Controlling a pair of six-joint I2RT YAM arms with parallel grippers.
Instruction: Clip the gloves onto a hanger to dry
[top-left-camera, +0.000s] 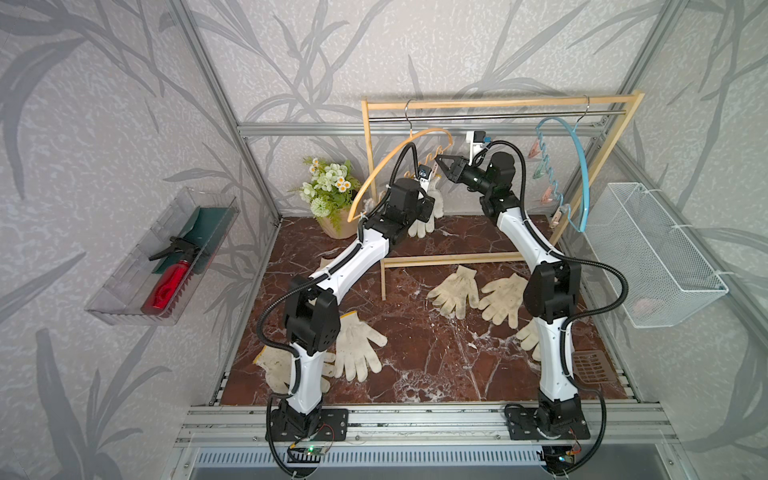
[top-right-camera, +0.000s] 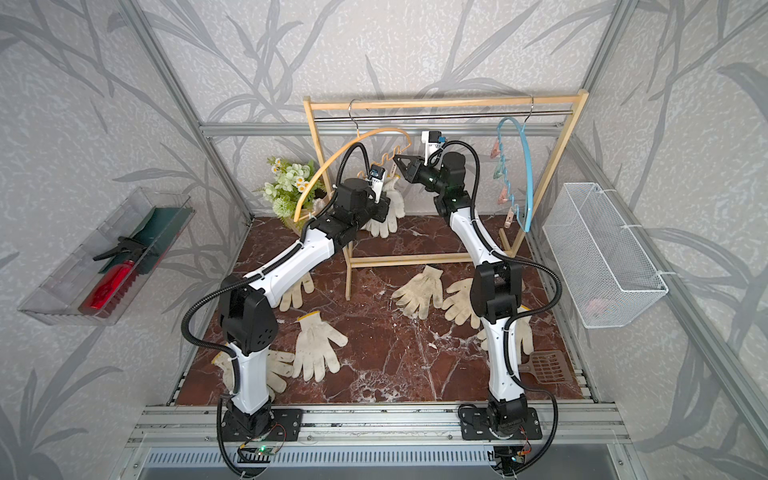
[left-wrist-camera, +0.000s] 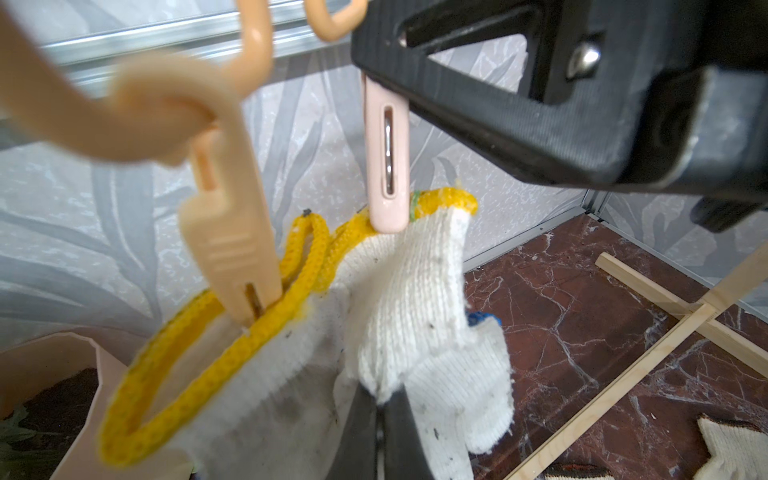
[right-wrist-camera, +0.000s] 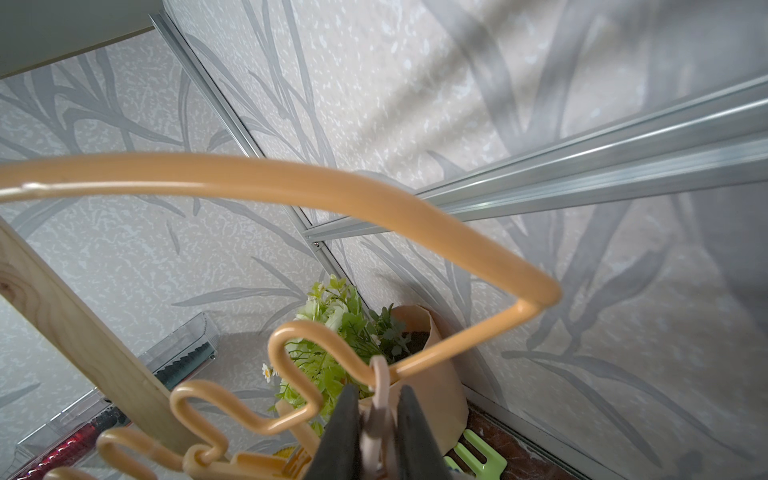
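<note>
An orange clip hanger (top-left-camera: 392, 156) hangs on the wooden rack (top-left-camera: 496, 102). In the left wrist view a white glove (left-wrist-camera: 408, 296) with a yellow cuff hangs below an orange clip (left-wrist-camera: 232, 264) and a pink clip (left-wrist-camera: 388, 160), which sits at the cuff. My left gripper is shut on the glove's fabric. My right gripper is shut on the pink clip just below the hanger's rail, seen in the right wrist view. Other gloves (top-left-camera: 454, 292) lie on the table.
A blue hanger (top-left-camera: 580, 176) with clips hangs at the rack's right. A potted plant (top-left-camera: 328, 200) stands back left, a clear bin (top-left-camera: 120, 296) and a white mesh basket (top-left-camera: 656, 248) are on the side walls. The table's front middle is bare.
</note>
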